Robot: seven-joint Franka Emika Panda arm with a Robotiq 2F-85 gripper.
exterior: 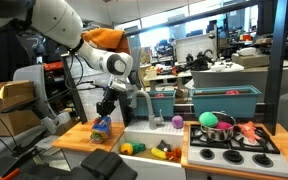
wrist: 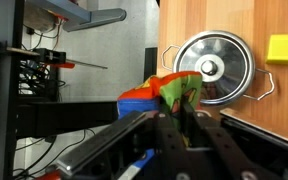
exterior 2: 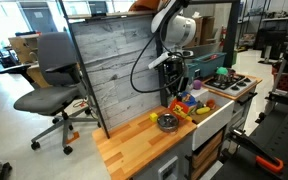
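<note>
A multicoloured packet (wrist: 136,92), mainly blue with red, green and orange parts, is pinched in my gripper (exterior: 107,106), which is shut on it. In exterior view 1 the packet (exterior: 101,130) hangs at the left counter and hides most of the pot. The silver lidded pot (wrist: 216,70) sits on the wooden counter (wrist: 266,20) in the wrist view, with the packet overlapping its lower left edge from above. Exterior view 2 shows the pot (exterior 2: 167,122) beside the gripper. I cannot tell whether packet and pot touch.
A yellow block (wrist: 287,48) lies near the pot. Right of the left counter is a sink (exterior: 144,151) with colourful items in it and a faucet (exterior: 177,121). Farther right stand a stove (exterior: 234,148) and another pot (exterior: 216,131). A teal bin (exterior: 226,104) is behind.
</note>
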